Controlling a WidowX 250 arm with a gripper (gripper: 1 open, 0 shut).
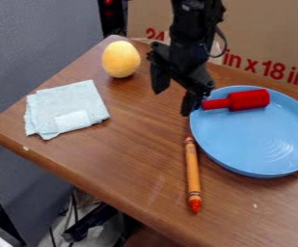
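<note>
My black gripper (176,89) hangs over the wooden table, pointing down just left of the blue plate (248,145); whether its fingers are open or shut is unclear. A red cylindrical object (247,99) lies on the back part of the plate, right of the gripper. Below the gripper an orange crayon-like stick (193,174) with a red tip lies along the plate's left side. A yellow rounded object (121,58) stands at the back left, and a folded pale cloth (65,109) lies on the left.
A cardboard box (267,39) stands behind the table. The table's left edge drops to a grey area with dark equipment below. The table's middle (138,154) is clear.
</note>
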